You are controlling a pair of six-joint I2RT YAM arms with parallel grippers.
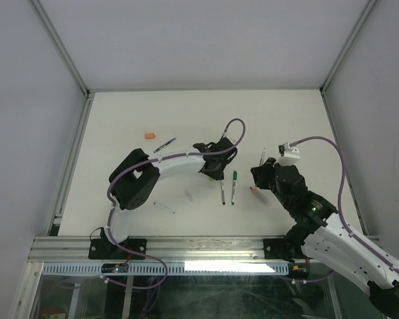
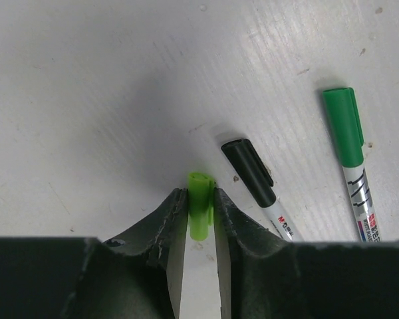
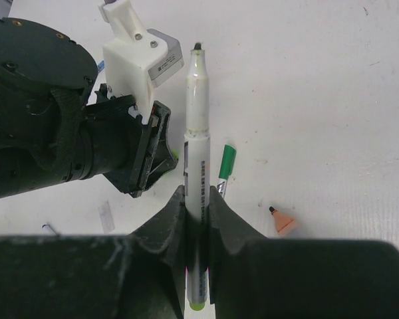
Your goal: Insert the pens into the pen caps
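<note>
A light-green pen cap [image 2: 199, 199] sits between the fingertips of my left gripper, which look closed against both its sides. In the top view that gripper is low over the middle of the table. My right gripper is shut on an uncapped white pen [image 3: 197, 159], its dark tip pointing away from the gripper and a light-green end showing below the fingers. Right of the green cap lies a black-capped pen [image 2: 249, 169]. A green-capped marker [image 2: 344, 129] lies farther right.
An orange piece [image 1: 149, 135] and a blue pen [image 1: 165, 144] lie at the back left. An orange-ended pen [image 1: 260, 197] lies near my right gripper, and a thin pen [image 1: 164, 207] at the front left. The table's back is mostly clear.
</note>
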